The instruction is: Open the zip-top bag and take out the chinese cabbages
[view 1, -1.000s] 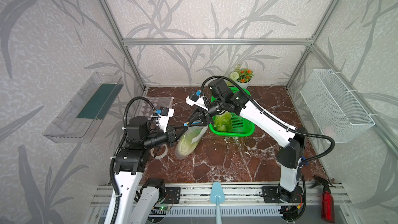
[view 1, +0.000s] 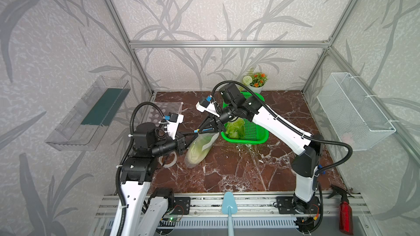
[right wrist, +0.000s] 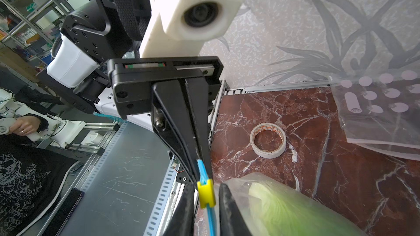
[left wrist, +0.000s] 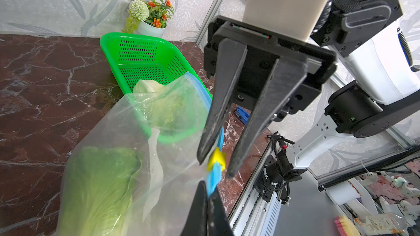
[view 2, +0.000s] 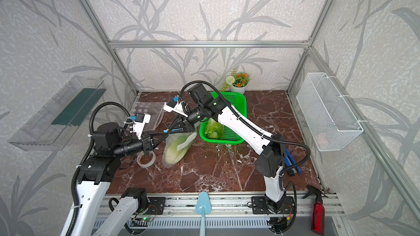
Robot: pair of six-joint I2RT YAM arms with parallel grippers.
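A clear zip top bag (left wrist: 175,166) hangs below my grippers, holding a pale green chinese cabbage (left wrist: 100,188). Its blue zip edge is pinched at one end by my left gripper, which is shut. The yellow slider (left wrist: 216,159) sits on the zip just beyond the left fingertips. Around it, my right gripper stands part open, one finger on each side with gaps showing. The bag's mouth looks closed along the part I can see. Another cabbage (view 1: 235,128) lies in the green basket (view 1: 261,135).
A tape roll (right wrist: 267,140) lies left of the bag, and an empty plastic bag (right wrist: 385,109) lies flat behind it. A flower pot (view 1: 256,88) stands behind the basket. The front middle of the marble table (view 1: 245,174) is clear.
Both arms and the bag have stayed almost still. The yellow slider shows at the right fingertips now, where it hardly showed a second ago; the right fingers seem to have parted.
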